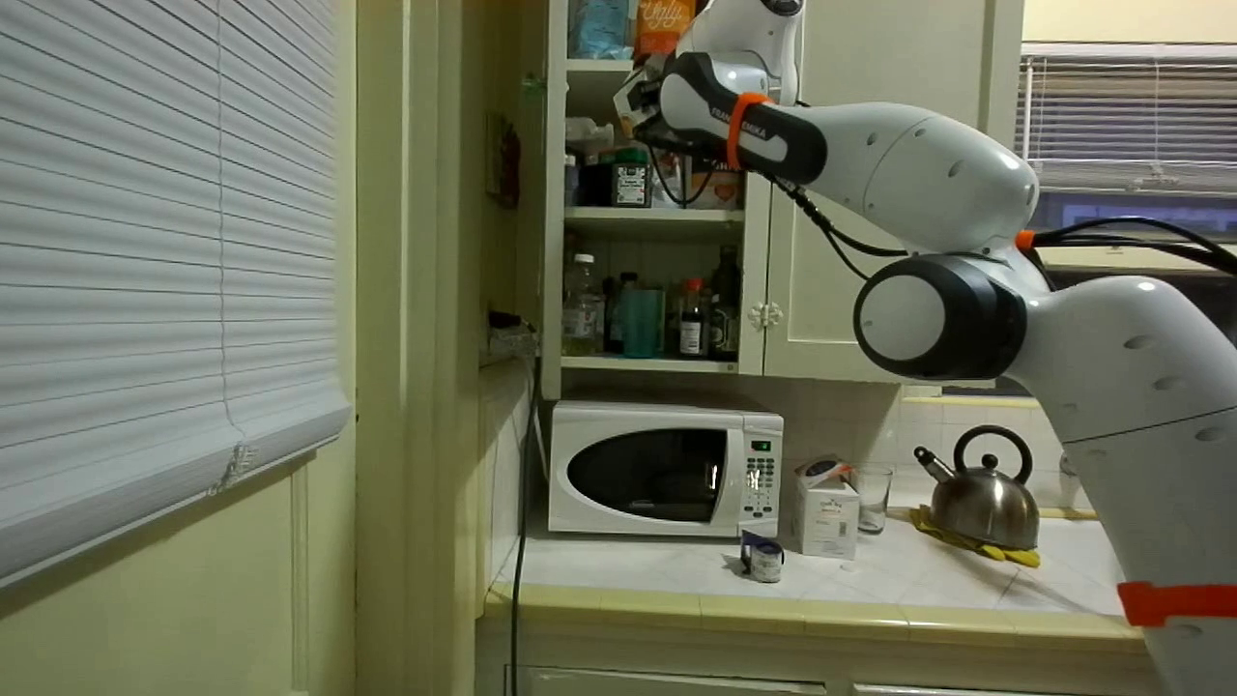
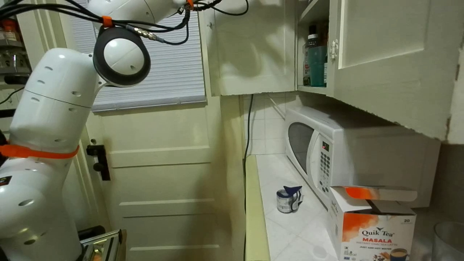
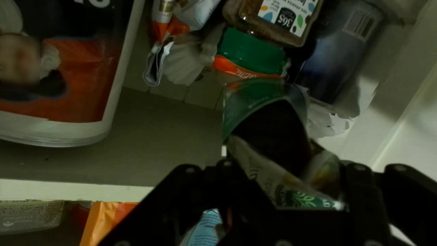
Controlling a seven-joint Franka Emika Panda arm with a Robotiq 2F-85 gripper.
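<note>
My gripper (image 1: 651, 102) is raised at the open upper cupboard, in front of the middle shelf space, and shut on a small green and white carton (image 3: 262, 92). In the wrist view the carton's open, dark mouth faces the camera, and its lower part sits between the black fingers. Just beyond it is a jar with a green lid (image 3: 252, 51); whether the two touch, I cannot tell. Exterior view 2 does not include the gripper.
A large white tub (image 3: 78, 133) with a red label stands right of the carton. Bare shelf (image 3: 164, 135) lies between them. A dark blue container (image 3: 334, 61) is near the cupboard's side wall. Below are a microwave (image 1: 649, 470), a tea box (image 1: 830, 518) and a kettle (image 1: 986, 508).
</note>
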